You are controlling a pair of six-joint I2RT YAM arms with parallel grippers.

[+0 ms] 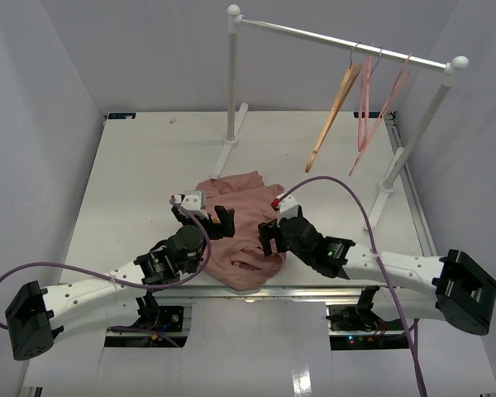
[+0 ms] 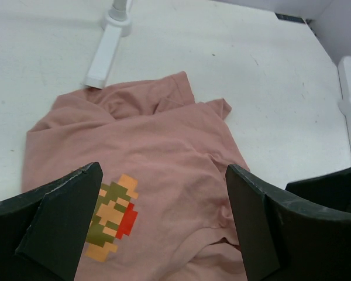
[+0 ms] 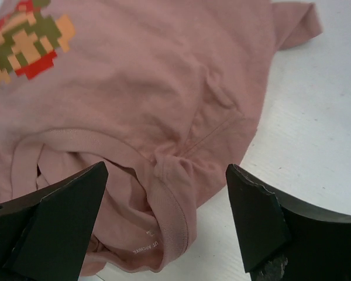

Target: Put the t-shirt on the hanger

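Observation:
The pink t-shirt [image 1: 244, 207] lies rumpled on the white table in the top view, a pixelated print on it [image 2: 111, 216] and bunched folds [image 3: 172, 211] toward its front. My left gripper [image 1: 215, 222] is over its left-middle part, fingers apart with cloth visible between them in the left wrist view. My right gripper [image 1: 274, 236] is over its right edge, also open above the ribbed collar in the right wrist view. A wooden hanger [image 1: 331, 114] and pink hangers [image 1: 383, 116] hang from the rail.
The white rack [image 1: 231, 83] stands at the back right, its feet [image 1: 230, 141] on the table near the shirt's back edge. Bare table [image 1: 140, 165] lies left of the shirt.

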